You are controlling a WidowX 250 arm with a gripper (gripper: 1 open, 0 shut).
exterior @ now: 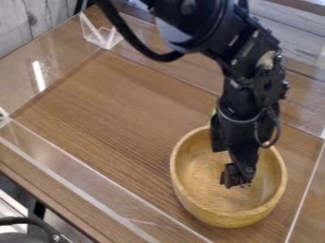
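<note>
A round yellow wooden bowl (200,199) sits at the lower right of the wooden surface. The black gripper (237,163) hangs from the arm down into the bowl, its fingers low over the bowl's inside. I see nothing clearly held. A small yellow-green item shows at the back of the bowl, mostly hidden behind the arm.
The wooden surface (102,114) is clear to the left, with edges at left and lower left. A clear plastic item (102,28) stands at the upper left. A dark cable or hose lies at the lower left corner.
</note>
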